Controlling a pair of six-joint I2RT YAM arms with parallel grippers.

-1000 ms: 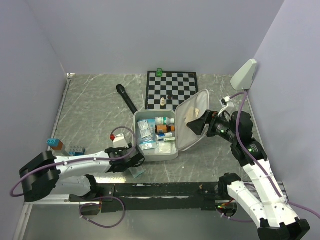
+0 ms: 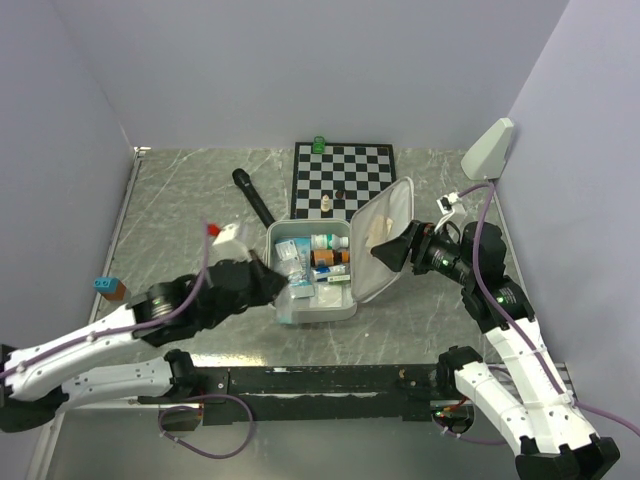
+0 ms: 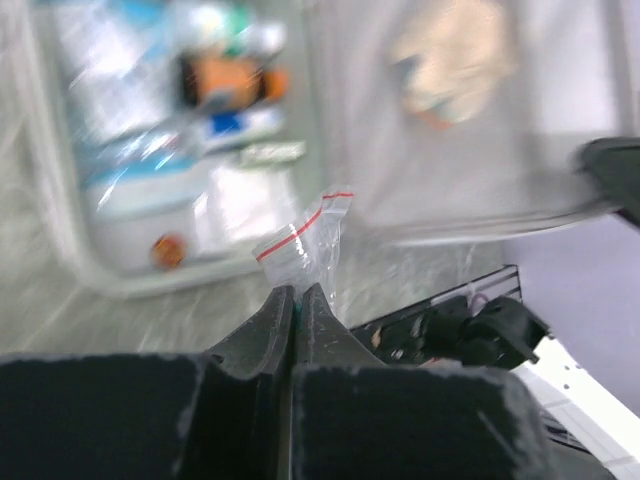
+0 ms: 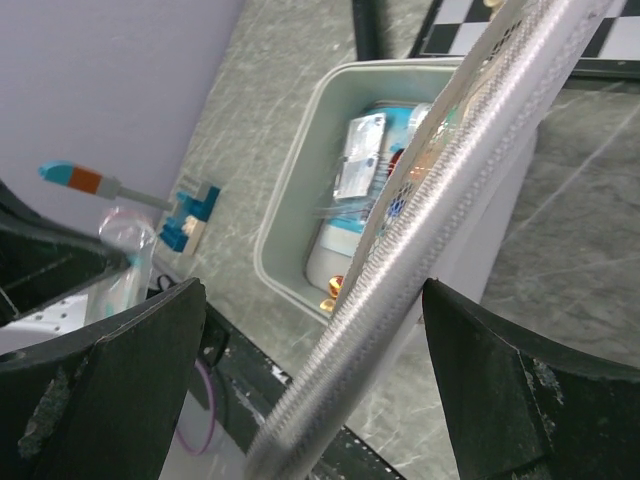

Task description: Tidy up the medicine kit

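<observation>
My left gripper is shut on a clear plastic bag with a red seal line [image 3: 300, 245], held above the near-left edge of the open medicine kit [image 2: 310, 313]. The kit holds a white-green bottle [image 2: 330, 241], an orange bottle [image 2: 324, 257], tubes and sachets. Its lid [image 2: 385, 270], with a beige item in its mesh pocket, stands tilted to the right. My right gripper [image 2: 397, 247] is at that lid; in the right wrist view the lid's edge [image 4: 390, 300] lies between its open fingers.
A chessboard [image 2: 343, 180] with small pieces lies behind the kit, a black bar [image 2: 252, 195] to its left. Toy bricks [image 2: 112, 288] stand at far left and a white object [image 2: 488, 150] at back right. Open counter lies left of the kit.
My left gripper has risen from the front of the counter with the bag and moved toward the kit. The right arm and lid look unchanged.
</observation>
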